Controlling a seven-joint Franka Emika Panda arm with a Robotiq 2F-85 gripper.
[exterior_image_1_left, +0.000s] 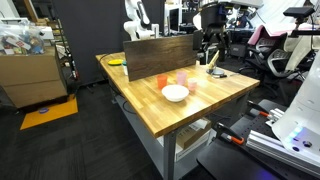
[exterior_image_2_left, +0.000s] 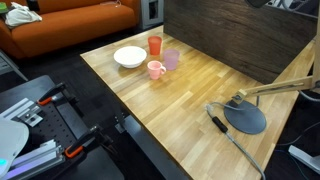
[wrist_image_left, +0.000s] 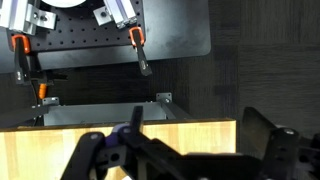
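Note:
My gripper is in the wrist view's lower part, its dark fingers spread wide with nothing visible between them. In exterior view 1 the gripper (exterior_image_1_left: 208, 48) hangs well above the table, its fingers pointing down. A white bowl (exterior_image_2_left: 130, 57) rests on the wooden table (exterior_image_2_left: 185, 115). Close by stand an orange cup (exterior_image_2_left: 154, 46), a pale pink mug (exterior_image_2_left: 156, 69) and a mauve cup (exterior_image_2_left: 171, 60). The gripper is apart from all of them.
A lamp with a grey round base (exterior_image_2_left: 245, 117) and wooden arm stands on the table, its cable trailing toward the edge. A dark wooden panel (exterior_image_1_left: 160, 54) rises behind the table. Bare tabletop lies between the cups and the lamp.

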